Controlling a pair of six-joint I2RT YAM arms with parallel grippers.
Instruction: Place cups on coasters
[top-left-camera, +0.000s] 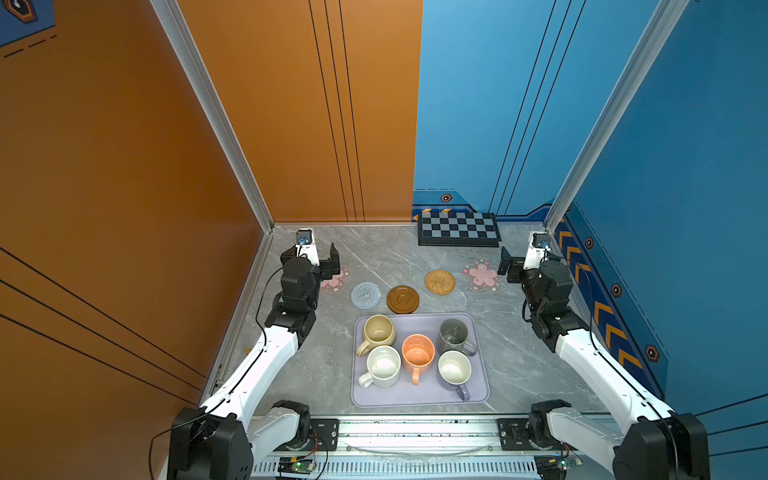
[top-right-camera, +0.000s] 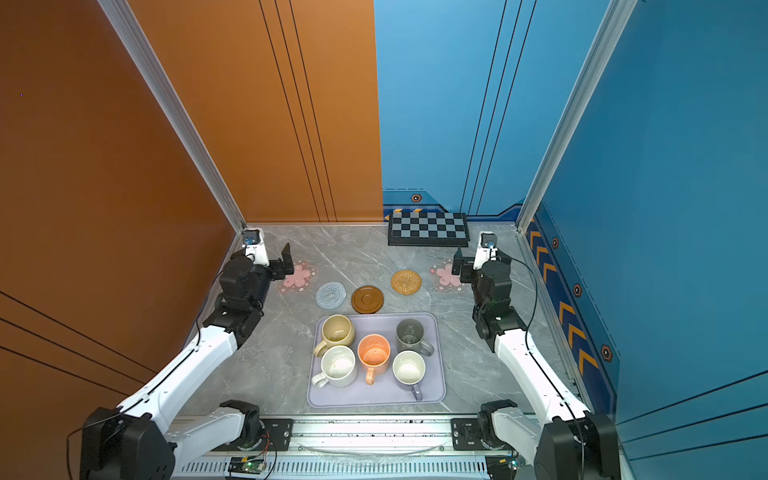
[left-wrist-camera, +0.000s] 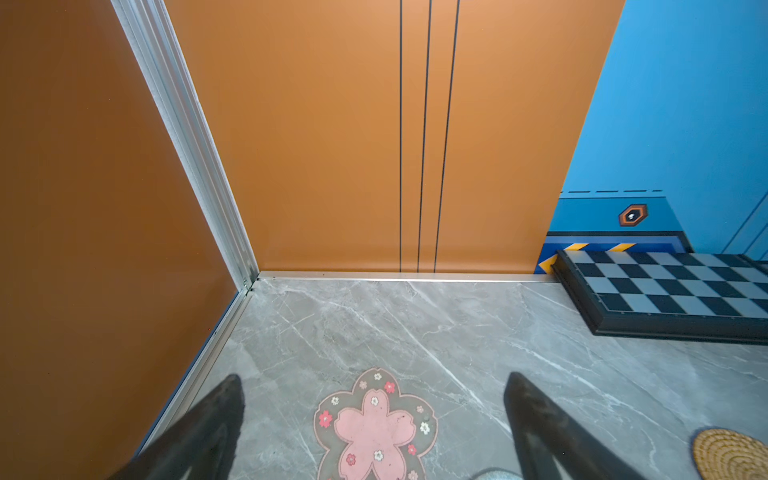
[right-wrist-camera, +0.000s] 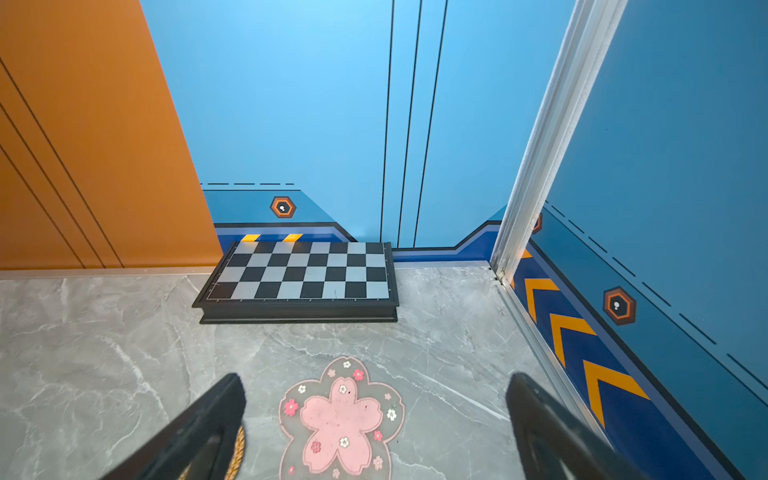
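Note:
Several cups stand upright on a lilac tray (top-left-camera: 361, 396): a tan cup (top-left-camera: 379, 329), a white cup (top-left-camera: 384, 365), an orange cup (top-left-camera: 418, 352), a grey cup (top-left-camera: 453, 334) and a cream cup with a grey handle (top-left-camera: 455, 369). Beyond the tray lie a blue coaster (top-left-camera: 365, 295), a brown coaster (top-left-camera: 403, 299), a woven coaster (top-left-camera: 440, 281) and two pink flower coasters, the left flower coaster (left-wrist-camera: 376, 440) and the right flower coaster (right-wrist-camera: 341, 424), all bare. Both grippers, left gripper (top-left-camera: 310, 250) and right gripper (top-left-camera: 537, 257), are open and empty, raised beside the coasters.
A black-framed checkerboard box (top-left-camera: 459, 229) sits against the back wall. Walls enclose the grey marbled table (top-left-camera: 368, 248) at the back and sides. Bare tabletop lies on either side of the tray and behind the coasters.

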